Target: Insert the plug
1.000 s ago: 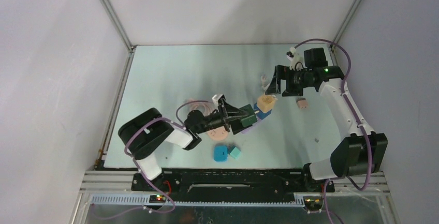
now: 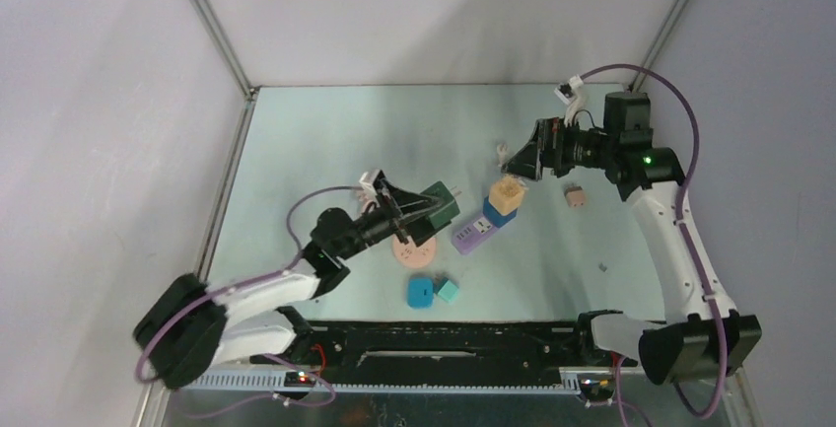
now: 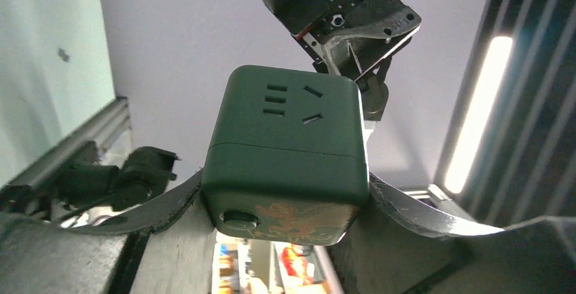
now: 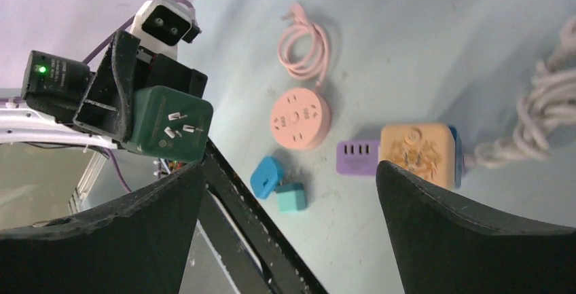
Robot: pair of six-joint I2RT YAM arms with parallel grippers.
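A dark green cube plug [image 2: 431,207] is in my left gripper [image 2: 412,214], lifted off the table; in the left wrist view it [image 3: 284,144] fills the space between the fingers, and in the right wrist view its prongs [image 4: 178,125] show. My right gripper [image 2: 537,151] is open and empty, above and beside a tan-topped block on a blue base [image 2: 503,195]. A purple socket strip [image 2: 471,235] lies against that block, also seen in the right wrist view [image 4: 356,157].
A pink disc [image 2: 414,254], a blue piece [image 2: 420,292] and a teal cube [image 2: 447,290] lie near the front; a coiled pink cord [image 4: 302,49], a white cord [image 4: 536,124] and a small pink block [image 2: 575,195] lie farther out. The table's back is clear.
My left gripper has moved left with the green plug, away from the tan block and socket strip. The right arm has shifted slightly up and to the right.
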